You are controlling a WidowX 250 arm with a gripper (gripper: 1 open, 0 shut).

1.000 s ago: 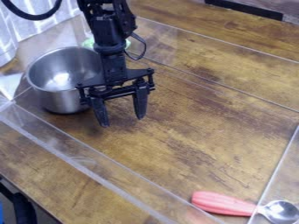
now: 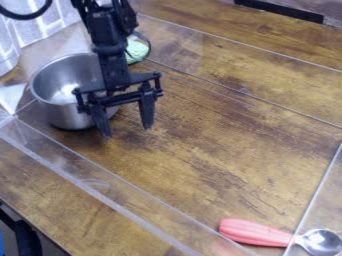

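My gripper (image 2: 127, 126) hangs open over the wooden table, low at the front right of a steel bowl (image 2: 56, 92), its black body covering part of the bowl's rim. Nothing shows between its fingers. A spoon with a pink handle (image 2: 254, 232) and a steel head (image 2: 321, 241) lies at the bottom right.
A green round object (image 2: 138, 48) sits behind the arm at the top. Clear plastic walls (image 2: 107, 190) edge the work area. The middle and right of the wooden table (image 2: 241, 120) are otherwise bare.
My gripper has shifted a little to the left, toward the bowl. The bowl and the spoon look unmoved.
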